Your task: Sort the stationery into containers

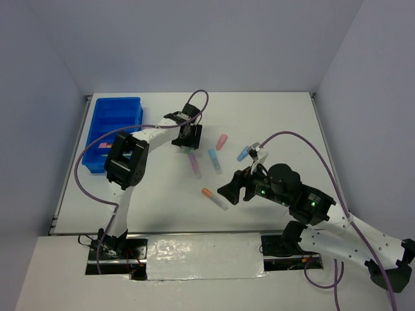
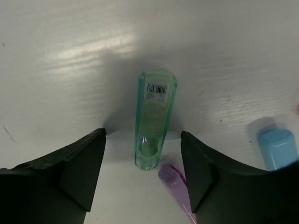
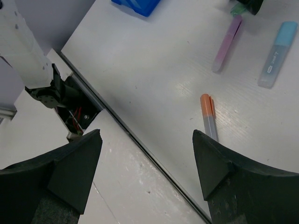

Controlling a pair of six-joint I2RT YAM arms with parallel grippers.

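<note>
Between the spread fingers of my left gripper lies a green translucent piece (image 2: 153, 114) with a barcode, flat on the table; neither finger touches it in the left wrist view. A purple marker (image 1: 194, 166) begins right by its lower end. To the right are a light-blue highlighter (image 3: 279, 53), a pink piece (image 1: 222, 142) and a blue piece (image 1: 244, 153). An orange-capped marker (image 3: 208, 115) lies nearer the front. My right gripper is open and empty, above the table's front edge. The blue bin (image 1: 117, 107) stands at the left, partly hidden by the left arm.
The left arm's purple cable (image 1: 91, 142) loops across the bin. The table (image 1: 266, 110) is bare at the back right and between the bin and the markers. Its front edge (image 3: 145, 156) runs beneath the right gripper.
</note>
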